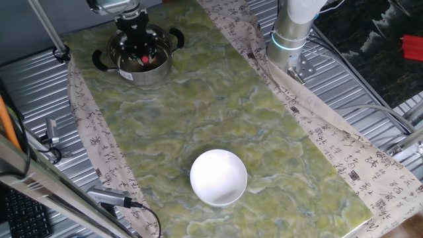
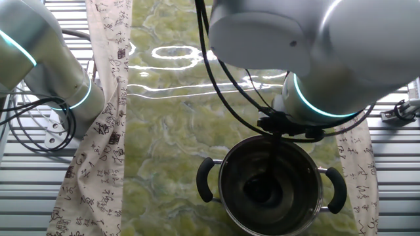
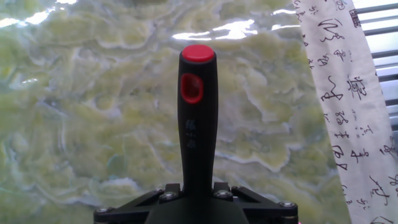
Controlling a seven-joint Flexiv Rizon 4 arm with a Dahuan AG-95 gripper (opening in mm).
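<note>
A steel pot (image 1: 147, 77) with two black side handles stands at the far left of the table in exterior view 1. My gripper (image 1: 140, 54) is over its mouth, pointing down. In the wrist view, a black utensil handle (image 3: 199, 134) with a red end cap and a red-rimmed hole sticks out from between the fingers, which look shut on it. The utensil's other end is hidden; in exterior view 2 the inside of the pot (image 2: 226, 203) is too dark to make it out. A white bowl (image 1: 218, 177) sits near the front of the table, apart from the pot.
Between pot and bowl, the green marbled tabletop (image 1: 192, 112) is clear. My arm's base (image 1: 289, 46) stands beyond the right edge. A cabled grey device (image 1: 109, 197) lies by the left edge, on the patterned cloth (image 1: 99, 142).
</note>
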